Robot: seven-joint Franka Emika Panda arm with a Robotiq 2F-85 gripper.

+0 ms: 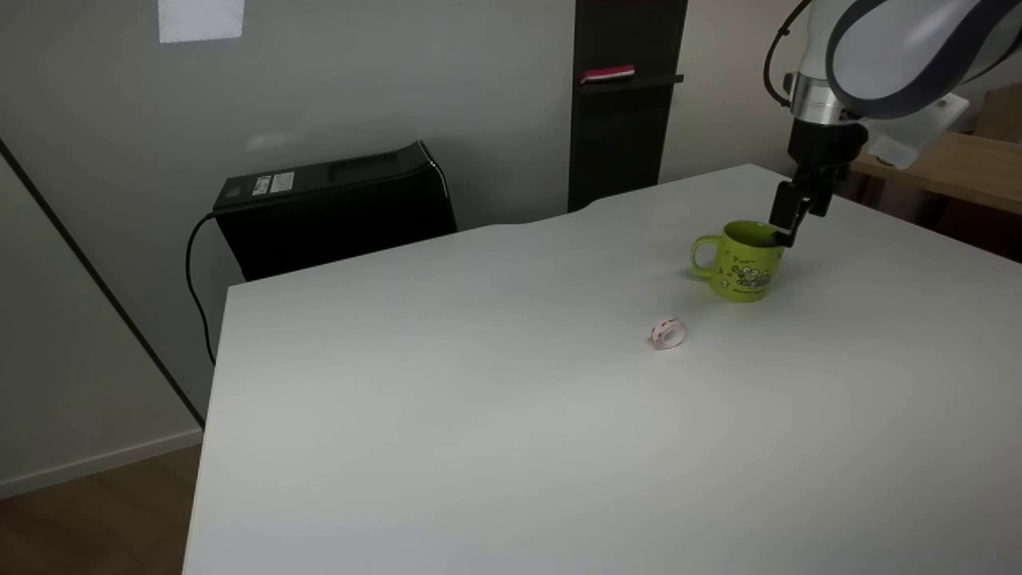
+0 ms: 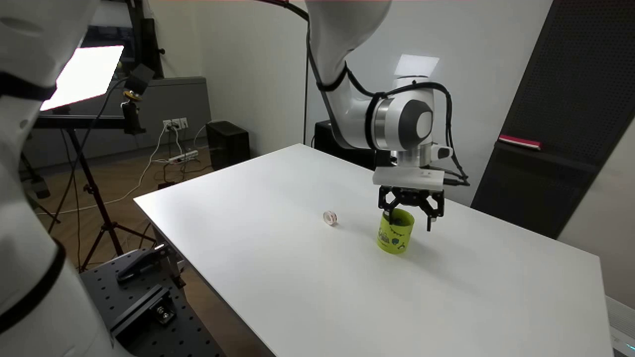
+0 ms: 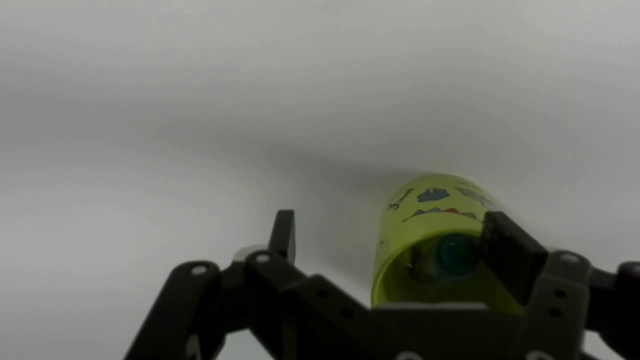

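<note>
A green mug with printed figures stands upright on the white table, its handle toward the left in exterior view 1. My gripper is above it with fingers wide apart; one finger is over the mug's mouth and the other hangs outside, beyond the rim. In the wrist view the mug is at lower right, and the right finger overlaps its opening. Something teal and round shows inside the mug; what it is I cannot tell. Nothing is gripped.
A small white and red tape roll lies on the table near the mug. Most of the white table is bare. Behind its far edge stands a black box-shaped device.
</note>
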